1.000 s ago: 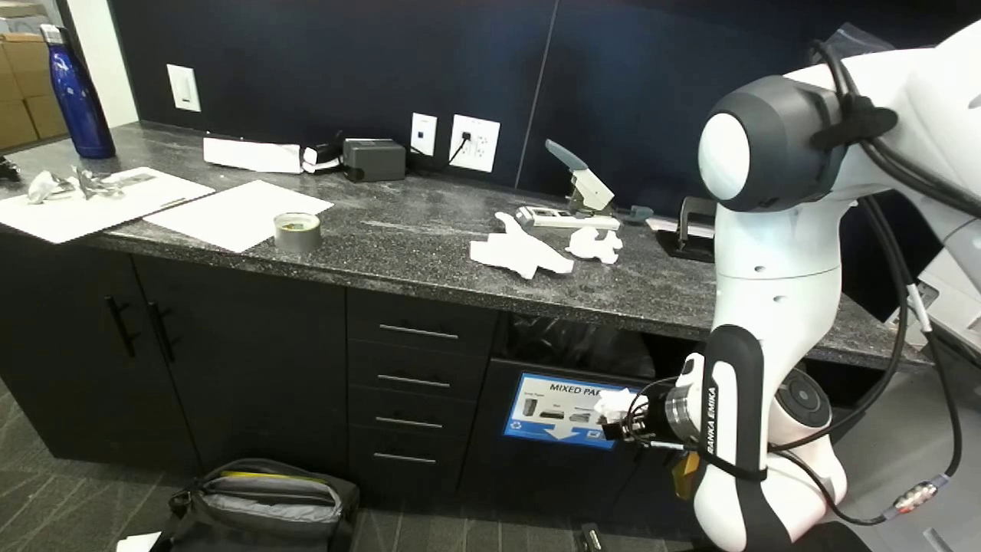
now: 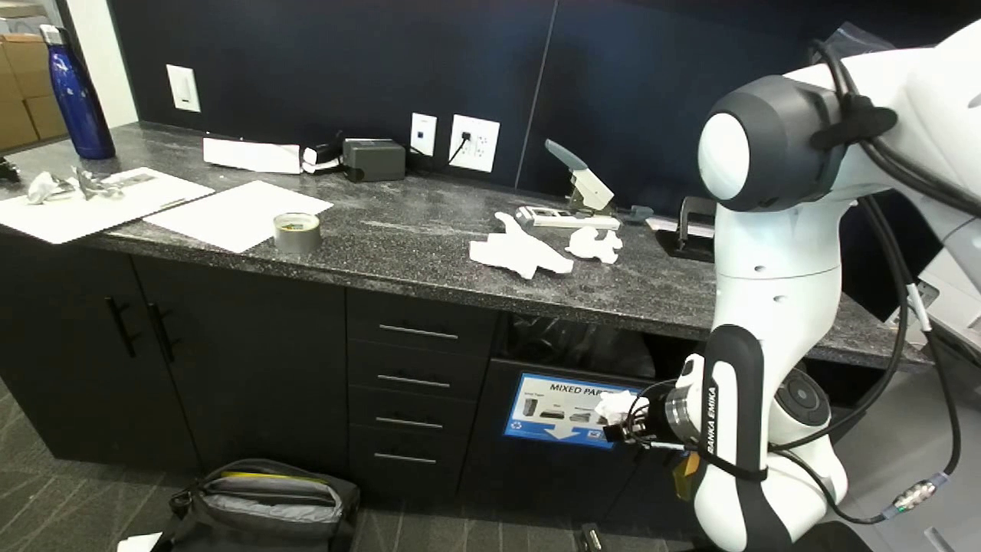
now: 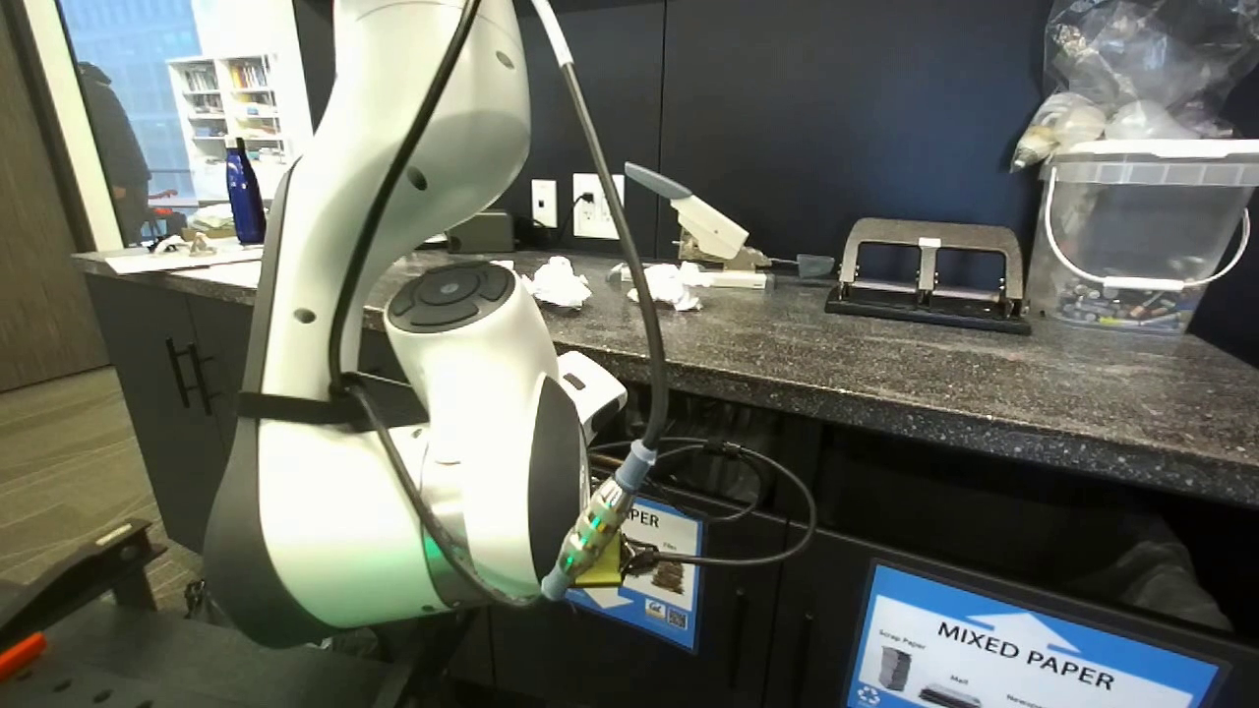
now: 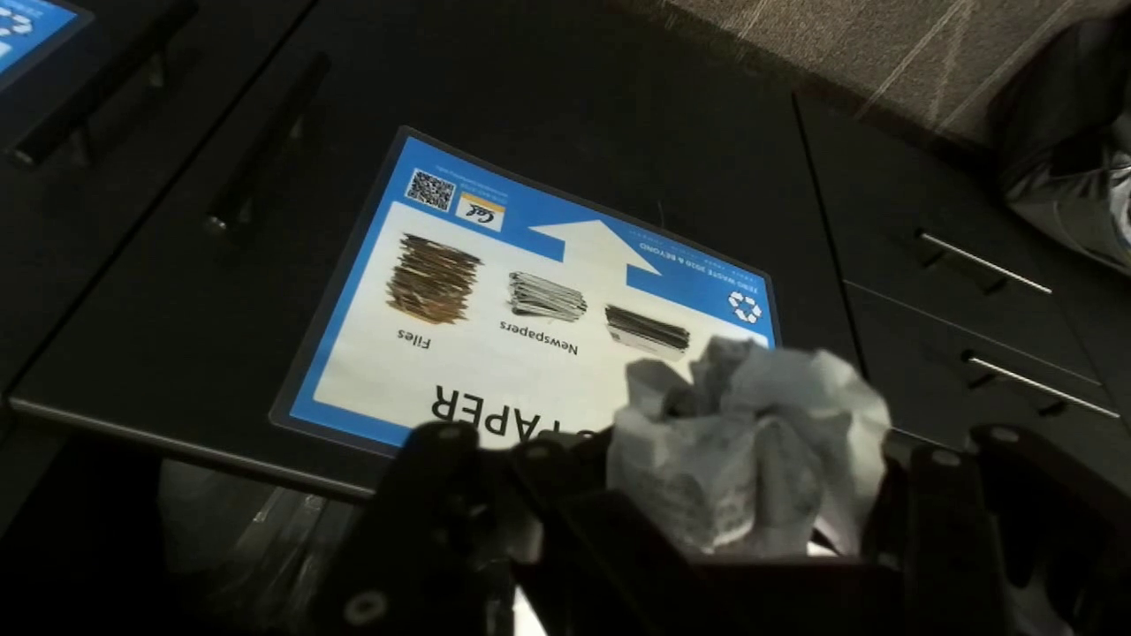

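Note:
A crumpled white paper ball (image 4: 747, 450) is held in my gripper, which is shut on it low in the wrist view. In exterior view 1 the gripper (image 2: 618, 425) and the held paper (image 2: 614, 405) are in front of the cabinet, level with the blue-edged mixed-paper sign (image 2: 552, 411) and below the bin opening (image 2: 579, 345). The arm hides the gripper in exterior view 2. Two more crumpled papers lie on the counter: a larger one (image 2: 520, 250) and a smaller one (image 2: 595, 244).
The dark counter (image 2: 395, 244) overhangs the cabinet above the gripper. On it stand a stapler (image 2: 584, 198), a tape roll (image 2: 296, 233), a hole punch (image 3: 932, 271) and a clear bucket (image 3: 1133, 236). A dark bag (image 2: 267, 506) lies on the floor.

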